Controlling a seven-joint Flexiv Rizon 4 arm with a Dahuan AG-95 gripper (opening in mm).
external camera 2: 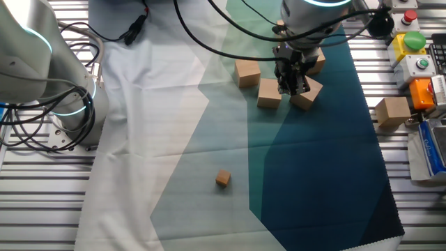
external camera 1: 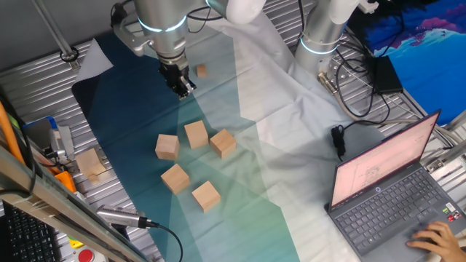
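Note:
Several large wooden cubes lie as a loose group on the cloth: in exterior view 1 a left cube (external camera 1: pixel 167 148), a back cube (external camera 1: pixel 196 135), a right cube (external camera 1: pixel 223 143), a lower-left cube (external camera 1: pixel 175 179) and a front cube (external camera 1: pixel 206 196). One small wooden cube (external camera 1: pixel 202 71) rests apart from them, behind and right of my gripper (external camera 1: pixel 187 92). In exterior view 2 this small cube (external camera 2: pixel 223 178) is low in the picture, and my gripper (external camera 2: pixel 294 90) overlaps part of the group. No block shows between the dark fingers; their opening is too small to judge.
A laptop (external camera 1: pixel 386 189) with a hand on it stands at the right. My own base (external camera 1: pixel 320 40) is at the back. A wooden block (external camera 1: pixel 91 164) sits off the cloth at left. Cables hang across exterior view 2. Much of the cloth (external camera 2: pixel 320 174) is bare.

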